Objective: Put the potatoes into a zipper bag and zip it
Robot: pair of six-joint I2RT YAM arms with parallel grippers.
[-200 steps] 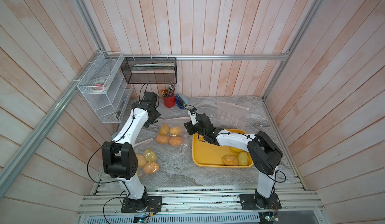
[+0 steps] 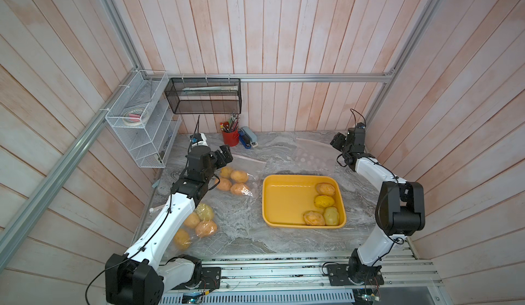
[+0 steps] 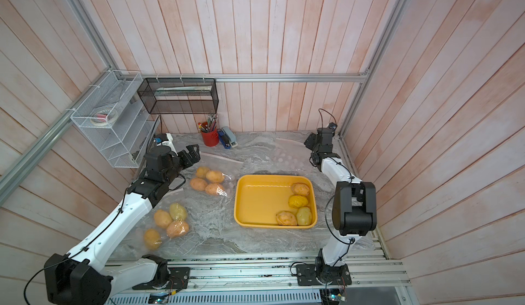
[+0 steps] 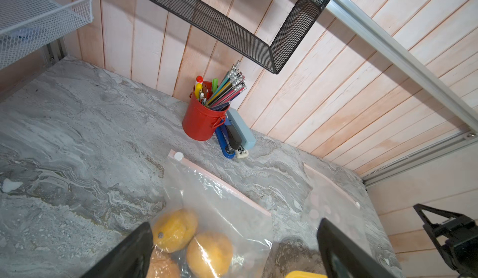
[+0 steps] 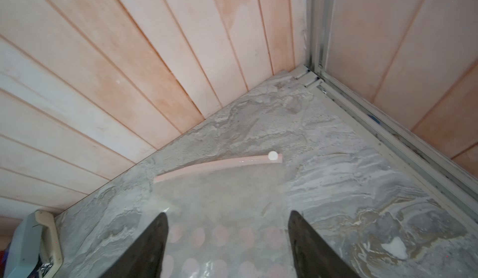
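A yellow tray [image 2: 281,198] holds potatoes [image 2: 324,201] along its right side. Two bags of potatoes lie on the left: one at middle [image 3: 214,182], one nearer the front [image 3: 169,223]. An empty zipper bag [image 5: 217,203] lies flat at back right, with a pink zip strip and white slider [image 5: 272,155]. My left gripper is open and raised above the middle bag, empty. My right gripper is open above the empty bag, nothing between its fingers.
A red pen cup [image 4: 198,121] and stapler-like items [image 4: 241,128] stand at the back. White wire shelves [image 2: 136,141] and a black mesh basket [image 2: 202,94] hang on the walls. Bare countertop shows in front of the tray.
My right arm has swung from over the middle bag to the back right, above the empty bag. My left arm has shifted, with its gripper now turned toward the right.
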